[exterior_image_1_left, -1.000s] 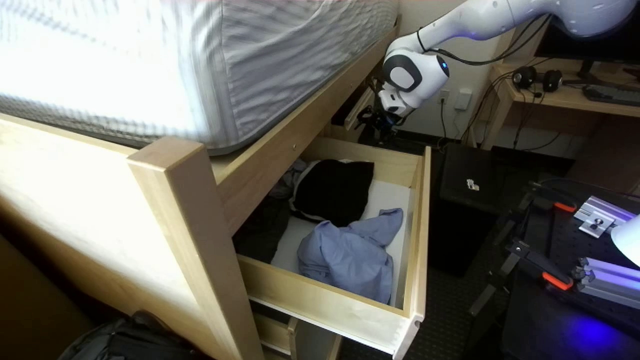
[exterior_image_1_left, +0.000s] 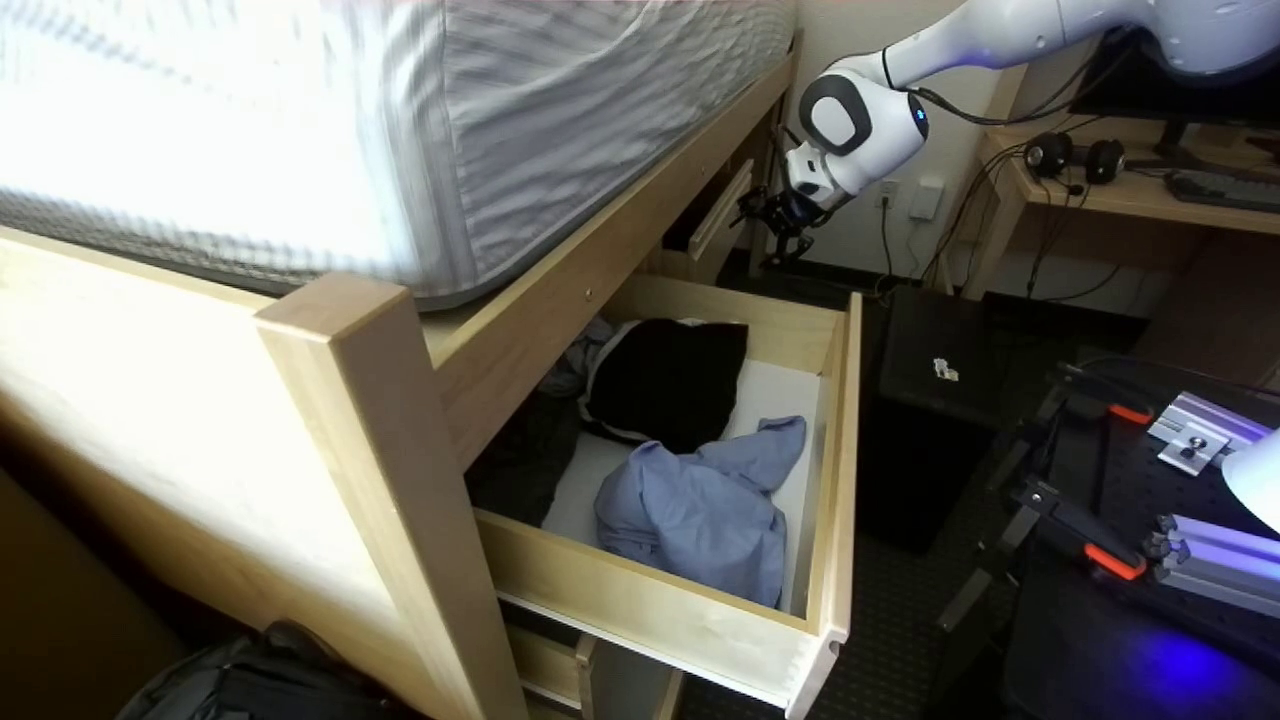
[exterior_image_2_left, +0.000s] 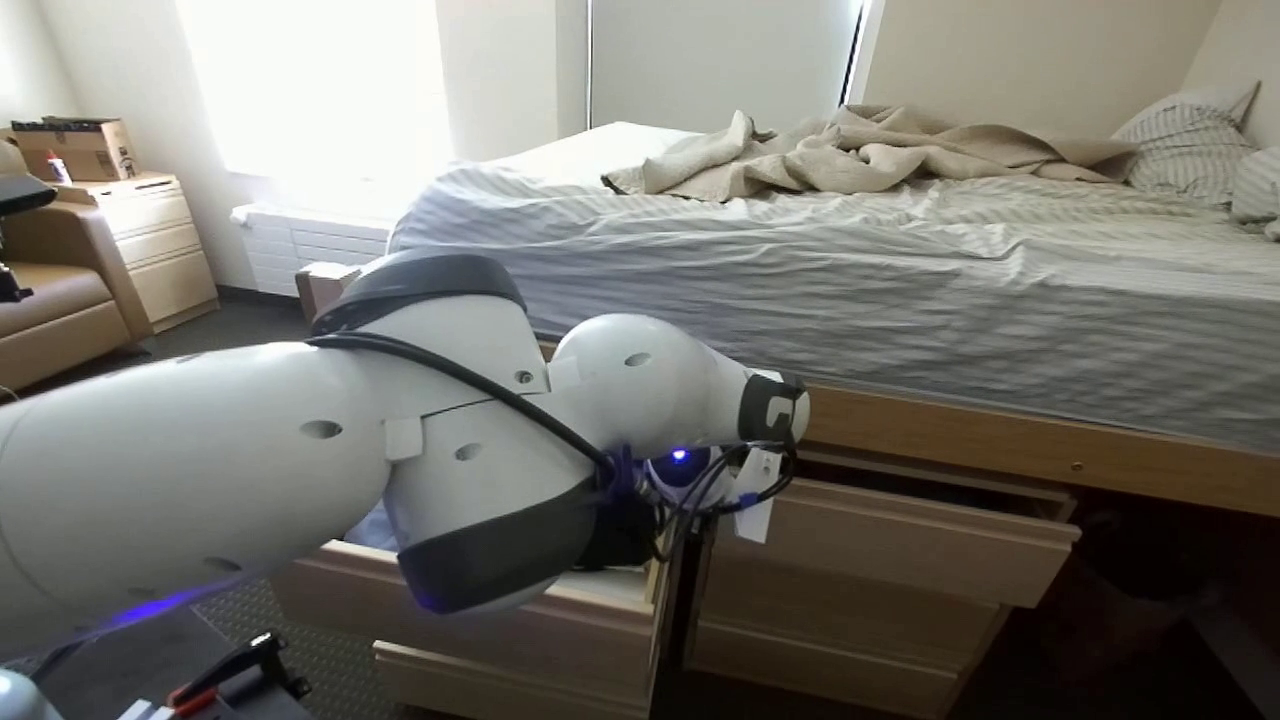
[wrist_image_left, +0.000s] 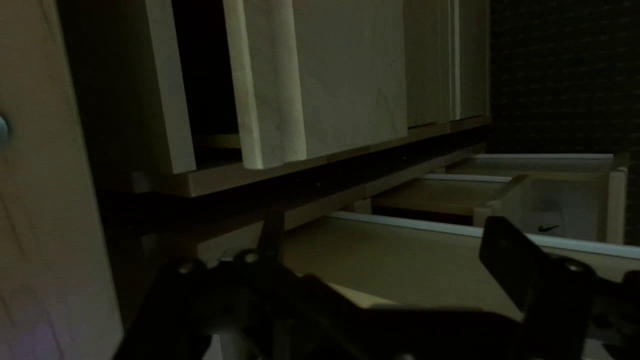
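Note:
My gripper (exterior_image_1_left: 768, 228) hangs by the far part of the bed frame, beyond the wide-open drawer. In the wrist view its two dark fingers stand well apart, so the gripper is open, with nothing held between them. A partly pulled-out wooden drawer (wrist_image_left: 348, 78) lies ahead of it, sideways in that view. That same far drawer (exterior_image_2_left: 912, 534) shows to the right of my arm in the second exterior view. The nearer drawer (exterior_image_1_left: 840, 480) is far out and holds a blue-grey cloth (exterior_image_1_left: 702, 504) and a black cloth (exterior_image_1_left: 672, 378).
Above the drawers runs the bed's wooden rail (exterior_image_1_left: 624, 252), with the mattress (exterior_image_1_left: 576, 120) over it. A lower drawer (exterior_image_2_left: 504, 690) also sticks out. A black box (exterior_image_1_left: 942, 360) stands on the floor, and a desk (exterior_image_1_left: 1152, 180) lies behind the arm.
In exterior view 1, my arm and gripper have moved right and slightly up, away from the far drawer front. The drawers and cloths look the same.

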